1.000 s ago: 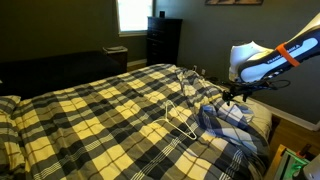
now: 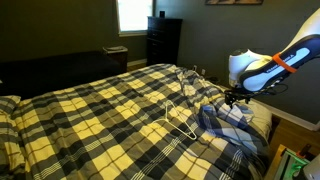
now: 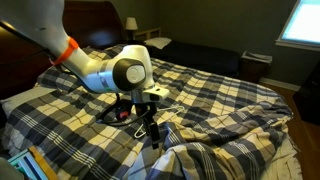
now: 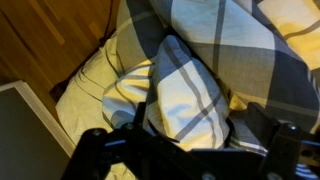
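Note:
A plaid blanket (image 2: 110, 115) in navy, white and yellow covers the bed, its near corner rumpled into loose folds. Over these folds hangs my gripper (image 2: 236, 98), pointing down. In the wrist view the gripper is open, its dark fingers (image 4: 265, 122) wide apart. A raised fold of the blanket (image 4: 190, 92) runs below and between them, not gripped. Whether the fingertips touch the cloth I cannot tell. From the second exterior view, the gripper (image 3: 148, 135) is close above the bunched blanket (image 3: 215, 150).
A white wire clothes hanger lies on the flatter part of the blanket. Wooden floor (image 4: 45, 40) shows past the bed's edge in the wrist view. A dark headboard (image 3: 45, 35) stands at the far left of the second exterior view.
The arm and gripper have come down slightly toward the rumpled folds. The blanket looks unchanged.

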